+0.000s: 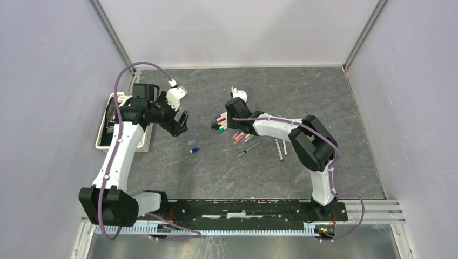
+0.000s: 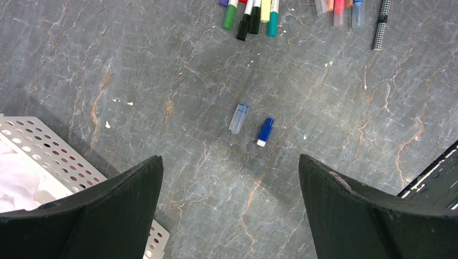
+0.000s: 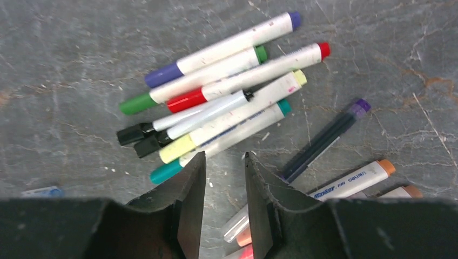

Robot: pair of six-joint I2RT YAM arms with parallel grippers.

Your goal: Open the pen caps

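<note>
A group of capped markers lies side by side on the table; a purple one [image 3: 227,47], a green one [image 3: 194,81], a red one [image 3: 248,76], a yellow one [image 3: 243,110] and a teal one [image 3: 232,135] show in the right wrist view, with two black-capped pens among them. Over their lower end my right gripper is part open, nothing between its fingers. A loose clear cap [image 2: 238,118] and a loose blue cap [image 2: 265,132] lie apart from the pens. Above and behind these caps, my left gripper stands wide open and empty.
A second group with a dark purple-tipped pen [image 3: 327,141] and an orange-tipped marker [image 3: 356,181] lies partly under the right fingers. A patterned pen [image 2: 381,26] and two uncapped-looking pens [image 1: 279,150] lie separately. A white basket [image 2: 48,151] stands at left.
</note>
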